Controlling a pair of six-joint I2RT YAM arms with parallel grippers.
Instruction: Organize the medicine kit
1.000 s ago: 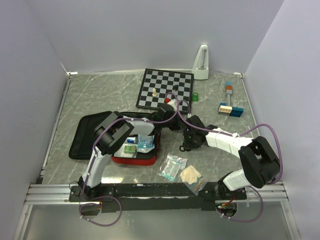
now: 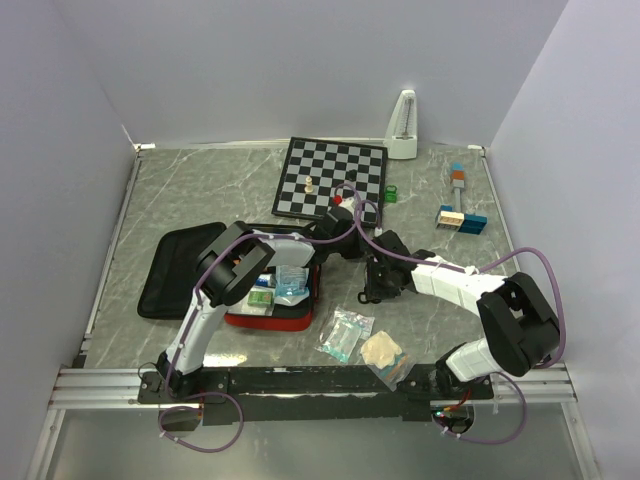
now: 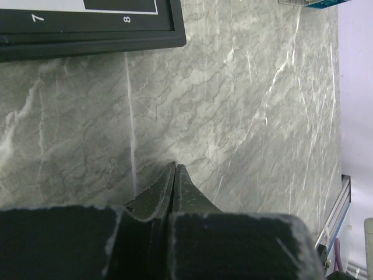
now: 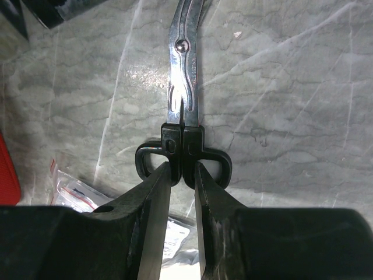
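Note:
Black-handled scissors [image 4: 182, 96] with bent metal blades run up the right wrist view. My right gripper is shut on their handles, just above the grey table. In the left wrist view my left gripper is shut, with nothing seen between its fingertips. From the top it hovers between the chessboard and the right gripper. The red-rimmed medicine kit [image 2: 268, 323] lies open, partly hidden under the left arm; packets, including a blue one [image 2: 292, 283], sit inside. Two clear bags, one with greenish contents [image 2: 342, 338] and one with beige contents [image 2: 381, 349], lie in front.
The kit's black lid [image 2: 163, 278] spreads to the left. A chessboard [image 2: 310, 160] and a white metronome [image 2: 402, 125] stand at the back. Blue blocks [image 2: 472, 224] and a small green item [image 2: 391, 193] are at right. Both arms are close together at the centre.
The fingers of my left gripper closed beside the scissors' metal blades and caught nothing.

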